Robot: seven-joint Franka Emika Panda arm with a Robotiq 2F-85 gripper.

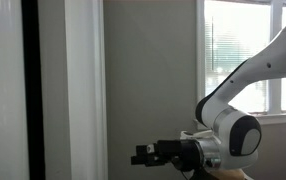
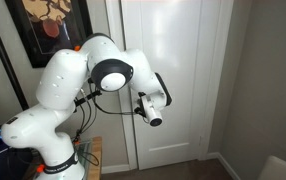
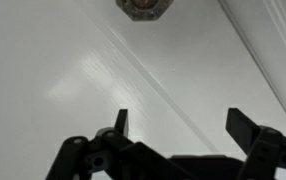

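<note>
In the wrist view my gripper stands open, its two dark fingers wide apart with nothing between them. Behind them is the panelled face of a white door point(image 3: 113, 85). A faceted glass knob point(image 3: 145, 8) shows at the top edge of that view, beyond the fingertips and partly cut off. Exterior view 1 has the gripper point(image 1: 138, 155) pointing left towards the white frame, with a gap between. In exterior view 2 the arm is in front of the white door point(image 2: 183, 60) and mostly hides the fingers.
A window point(image 1: 238, 50) is in the wall behind the arm. A framed picture point(image 2: 53, 22) hangs at upper left in exterior view 2, above a wooden surface point(image 2: 93, 155) by the arm's base. A pale object point(image 2: 280, 168) stands at the lower right.
</note>
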